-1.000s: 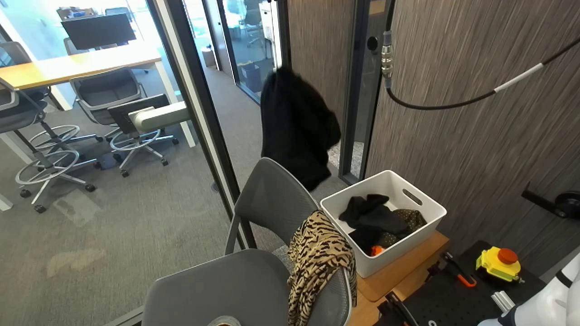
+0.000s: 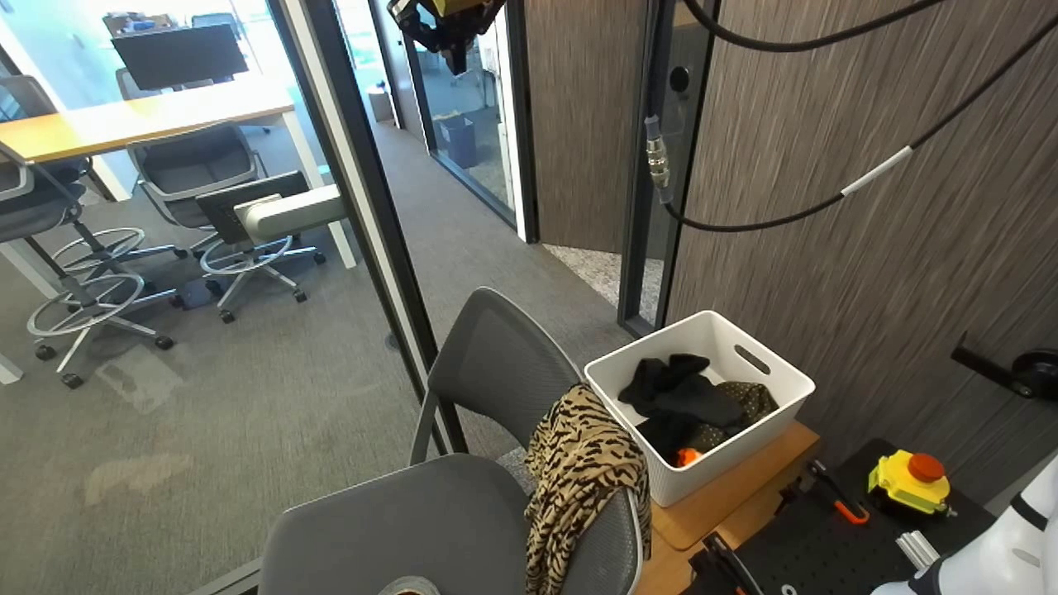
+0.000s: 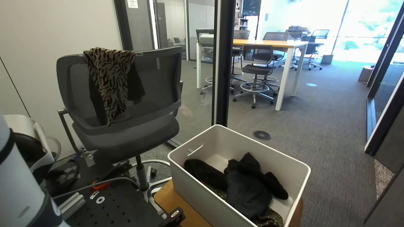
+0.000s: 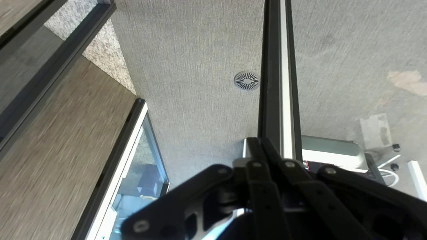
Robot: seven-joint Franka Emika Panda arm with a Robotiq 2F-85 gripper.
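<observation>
In the wrist view my gripper is shut, its black fingers side by side, and I see no cloth between or below them. The gripper [image 2: 456, 54] also shows at the top edge of exterior view 1, high above the floor, with nothing hanging from its tips. A tiger-striped cloth [image 2: 585, 471] drapes over the backrest of the grey chair [image 3: 159, 83]. Beside and behind it on the backrest is a dark patch of cloth [image 3: 137, 85]. Several black garments [image 3: 248, 185] and a dotted brown cloth [image 2: 745, 398] lie in the white bin [image 2: 729, 451].
The bin stands on a wooden board [image 2: 788, 441] next to the black perforated table [image 3: 113, 212]. A glass wall with a dark frame post [image 4: 276, 76] rises behind the chair. A black cable [image 2: 793, 213] loops by the wood wall. Open carpet lies beyond the bin.
A second ago a large black cloth hung in the air above the chair and bin; it is out of sight now. My gripper has come into view at the top, and the cable loop has shifted left.
</observation>
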